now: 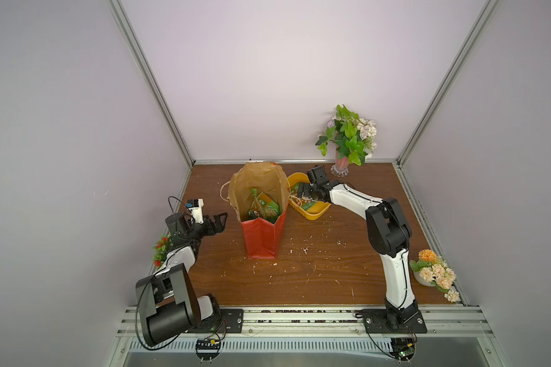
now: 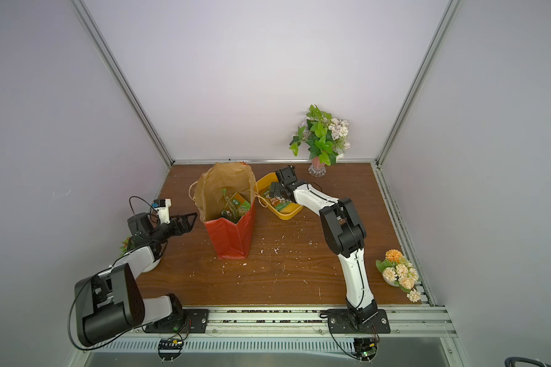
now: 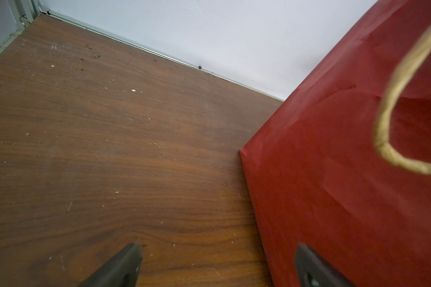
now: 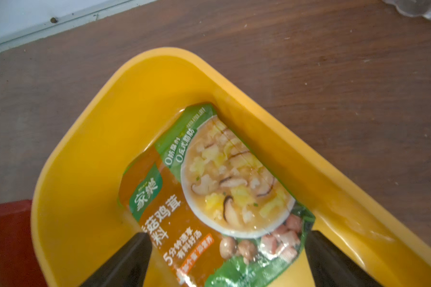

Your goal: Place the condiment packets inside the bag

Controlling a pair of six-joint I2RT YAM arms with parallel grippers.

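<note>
A red paper bag [image 1: 263, 238] with a brown inside stands left of centre, green packets [image 1: 264, 205] inside it. Behind it on the right is a yellow tray [image 1: 315, 211], where a green and orange soup packet [image 4: 215, 196] lies. My right gripper is open over that packet, its fingers on either side of the packet's near part, apparently not gripping it. My left gripper [image 1: 220, 220] stands open left of the bag, holding nothing; in the left wrist view the bag's red side and rope handle [image 3: 388, 124] are close to it.
A vase of flowers [image 1: 346, 137] stands at the back right, a pot of orange and cream flowers [image 1: 434, 275] at the front right, another plant [image 1: 160, 250] behind the left arm. The front middle of the table [image 1: 318, 269] is clear apart from small scraps.
</note>
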